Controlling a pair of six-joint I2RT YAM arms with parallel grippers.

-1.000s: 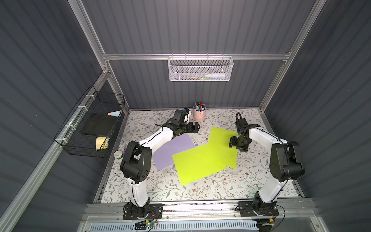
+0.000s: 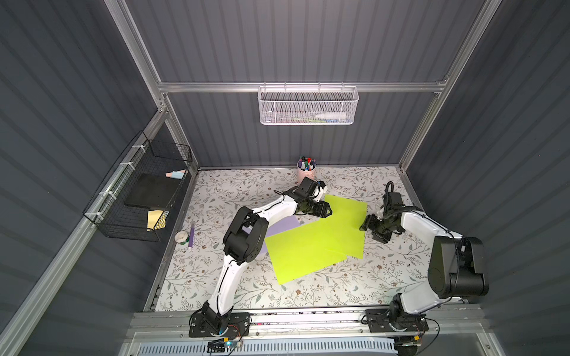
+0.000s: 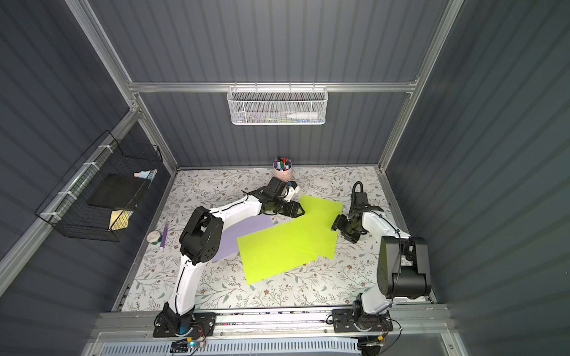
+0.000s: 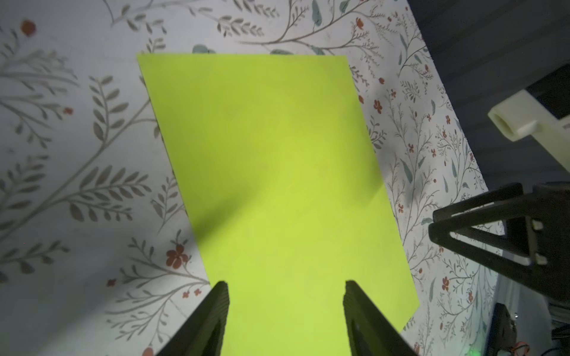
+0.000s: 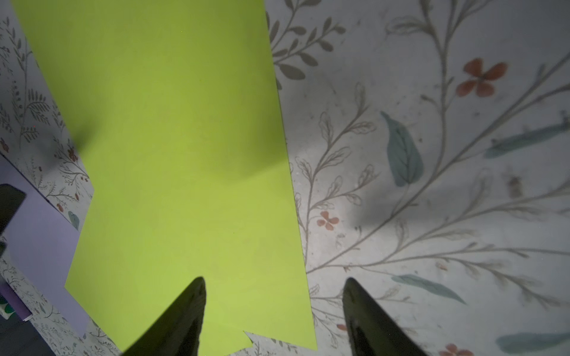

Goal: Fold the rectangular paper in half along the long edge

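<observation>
Two yellow-green paper sheets overlap flat on the table: one toward the front centre (image 2: 297, 255), the other (image 3: 320, 207) behind it at right. My left gripper (image 2: 320, 210) hangs over the rear sheet's left side, fingers apart with nothing between them. My right gripper (image 2: 365, 226) is at that sheet's right edge, also open and empty. A lavender sheet (image 3: 234, 240) lies to the left, partly under the left arm in the top left view.
A pink pen cup (image 2: 306, 176) stands at the back centre. A black wire basket (image 2: 139, 201) hangs on the left wall, a white mesh basket (image 2: 307, 103) on the back wall. Tape (image 2: 181, 237) lies at the left edge. The table's front right is clear.
My left gripper has moved right and slightly down, over the rear green sheet. The right gripper moved right and toward the front.
</observation>
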